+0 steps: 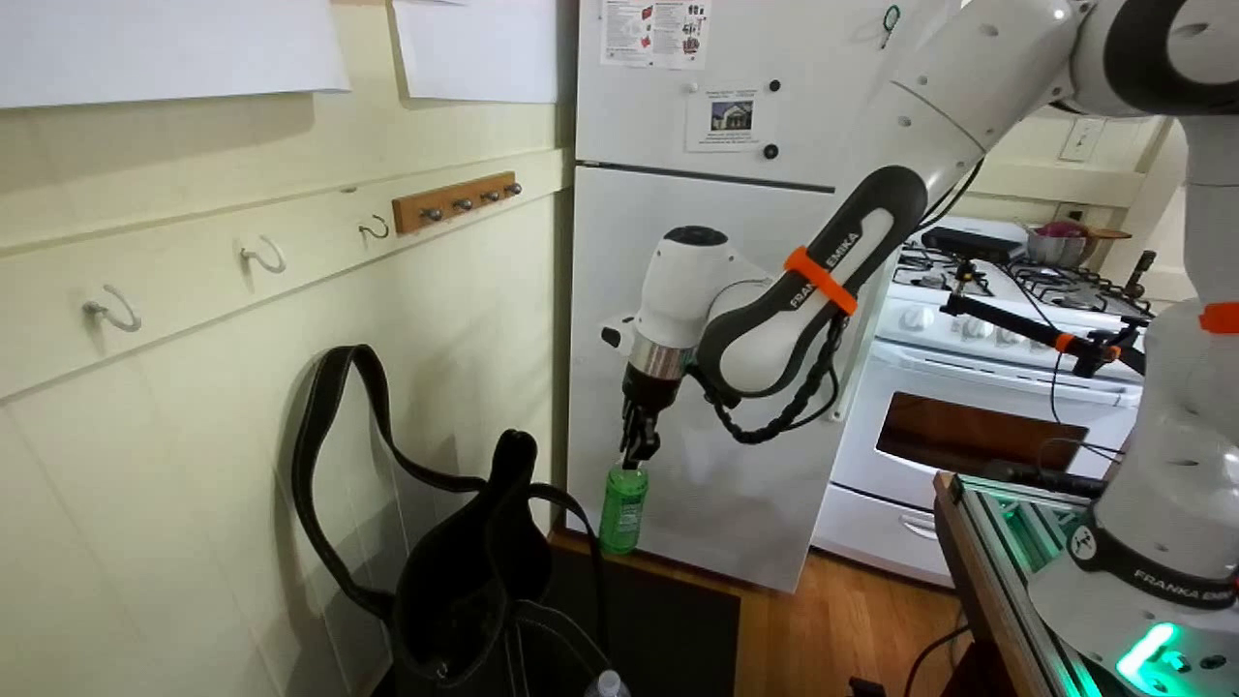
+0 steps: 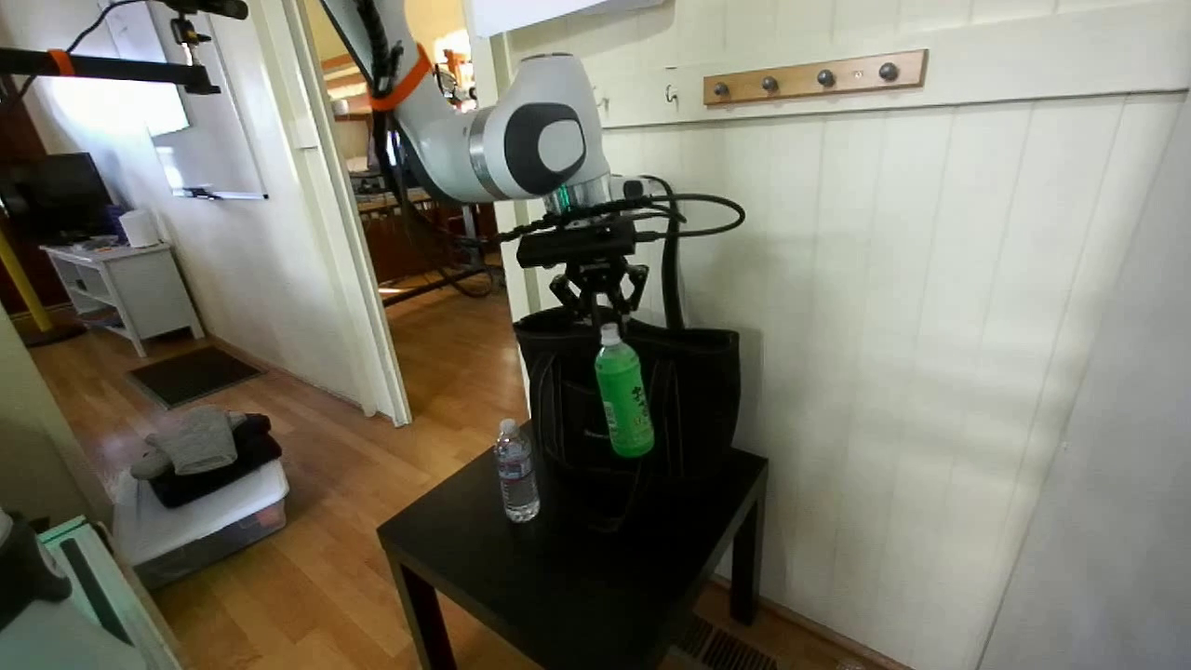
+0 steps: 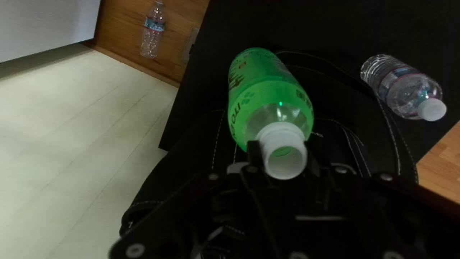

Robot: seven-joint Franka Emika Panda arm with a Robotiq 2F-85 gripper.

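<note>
A green bottle (image 1: 623, 511) with a white neck hangs in the air, and my gripper (image 1: 638, 453) is shut on it at the neck. In exterior view 2 the green bottle (image 2: 622, 398) appears slightly tilted, in front of the black bag (image 2: 703, 391). From the wrist, the bottle's open white mouth (image 3: 285, 162) points toward the camera. The black bag (image 1: 447, 581) stands on the black table (image 2: 447, 547) against the wall, its top open, one strap up and the other hanging down its front. A clear water bottle (image 2: 515, 475) stands upright on the table beside the bag.
The refrigerator (image 1: 685, 348) rises behind the gripper in exterior view 1. Another clear bottle (image 3: 153, 32) is on the wooden floor past the table. The pale wall (image 2: 893, 335) with its wooden peg rail (image 2: 815, 78) runs behind the bag.
</note>
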